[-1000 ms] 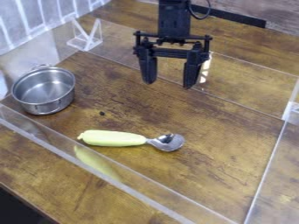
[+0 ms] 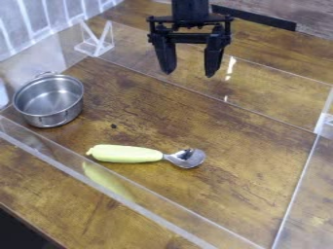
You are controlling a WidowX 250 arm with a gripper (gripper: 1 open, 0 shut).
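My black gripper (image 2: 189, 58) hangs open over the back of the wooden table, high in the view, with nothing between its fingers. A silver pot (image 2: 49, 100) stands at the left. In the lower middle lie a pale yellow corn-like piece (image 2: 124, 154) and a metal spoon-like end (image 2: 185, 158) beside it, touching or joined; I cannot tell which.
Clear acrylic walls border the work area, with the front wall (image 2: 143, 206) running diagonally and another at the right (image 2: 307, 185). A white bracket (image 2: 95, 41) stands at the back left. The middle and right of the table (image 2: 247, 146) are clear.
My gripper has moved up and toward the back, slightly left since about a second ago. The pot and the items on the table have stayed put.
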